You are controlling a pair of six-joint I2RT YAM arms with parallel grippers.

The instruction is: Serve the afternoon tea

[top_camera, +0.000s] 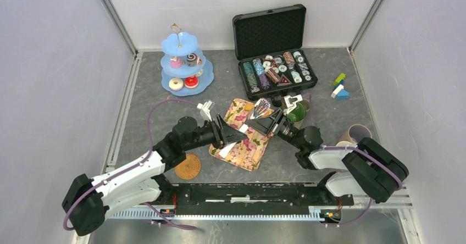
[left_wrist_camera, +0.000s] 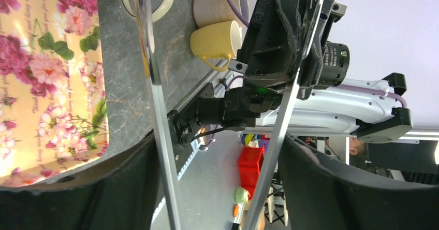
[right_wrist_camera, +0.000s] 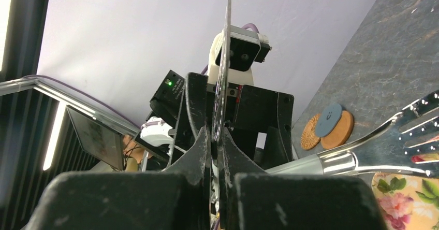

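Observation:
Metal tongs with a slotted head (top_camera: 262, 107) and pale handles (top_camera: 226, 150) lie slanted above the floral tray (top_camera: 254, 150). In the left wrist view their two long arms (left_wrist_camera: 164, 147) run between my left gripper's fingers, spread apart toward the top. My left gripper stands part open around them; whether its pads touch the handles I cannot tell. My right gripper is shut on one tong arm, seen edge-on as a thin strip (right_wrist_camera: 222, 74). The other arm, with its slotted end (right_wrist_camera: 409, 137), stretches off to the right.
A blue tiered stand (top_camera: 203, 82) with cakes and doughnuts is at the back left. An open chip case (top_camera: 315, 81) stands behind the tray. Right of it are a green cup (top_camera: 297, 112) and toy blocks (top_camera: 340, 94). A woven coaster (top_camera: 187, 167) lies front left; a yellow mug (left_wrist_camera: 215, 39) sits front right.

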